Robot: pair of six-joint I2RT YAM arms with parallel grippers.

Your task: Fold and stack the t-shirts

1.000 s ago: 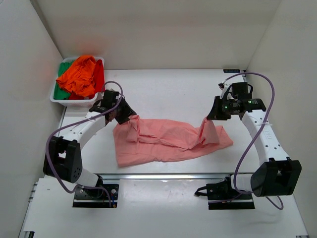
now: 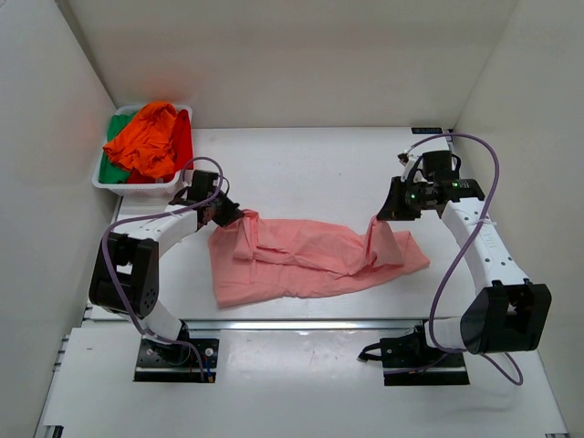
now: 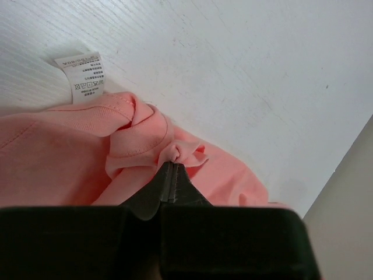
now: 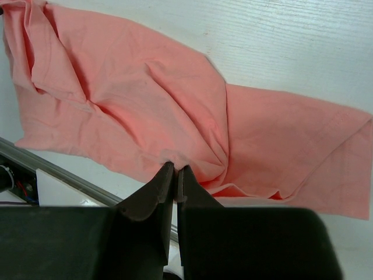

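A pink t-shirt (image 2: 310,246) lies rumpled across the middle of the table, its folds running lengthwise. At its upper left corner, my left gripper (image 2: 239,215) is shut on a pinch of the fabric; in the left wrist view the cloth bunches at the fingertips (image 3: 169,172), with a white care label (image 3: 86,77) sticking out nearby. My right gripper (image 2: 381,215) is shut on a raised peak of the shirt near its right end. The right wrist view shows the cloth (image 4: 151,87) gathered at the closed fingertips, with a flat pink part lying to the right.
A white bin (image 2: 139,189) at the back left holds orange (image 2: 146,139), red and green cloth. Bare white table (image 2: 301,169) lies behind the shirt. A metal rail (image 2: 301,324) runs along the front edge, and walls stand at the sides and back.
Both arms have shifted slightly, the left gripper a little lower and the right one slightly to the left. The shirt lies almost the same, still pinched at both spots.
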